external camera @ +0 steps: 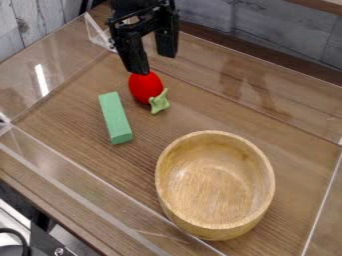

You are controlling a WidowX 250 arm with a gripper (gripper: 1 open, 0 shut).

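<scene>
The black gripper [147, 52] hangs at the top centre of the camera view, open, its fingers just above and behind a red strawberry-like object [142, 86] with a green leafy part. A green rectangular block [115, 117] lies on the wooden table to the lower left of the red object. A large empty tan bowl [215, 184] sits at the lower right.
The wooden table [267, 105] is otherwise clear on the right and on the left. A grey wall [267, 30] runs along the back. Black cables show beyond the table's lower left edge.
</scene>
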